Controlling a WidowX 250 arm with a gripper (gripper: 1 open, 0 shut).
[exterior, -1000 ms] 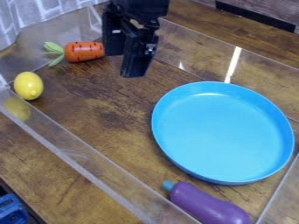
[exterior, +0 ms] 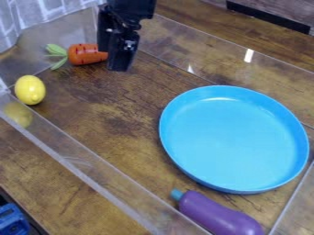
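My black gripper (exterior: 119,48) hangs at the top centre, open, with nothing seen between its fingers. An orange carrot with green leaves (exterior: 86,54) lies just left of it, partly behind it. A yellow egg-shaped object (exterior: 29,89) lies at the left. A blue plate (exterior: 233,139) takes up the right middle, and a purple eggplant (exterior: 219,214) lies at the bottom right.
Clear plastic walls edge the wooden surface (exterior: 105,133) on the left, bottom and back. A blue object (exterior: 10,222) shows in the bottom left corner. The middle of the wood is clear.
My gripper has moved left and a little up, toward the carrot. The objects on the surface have not visibly moved.
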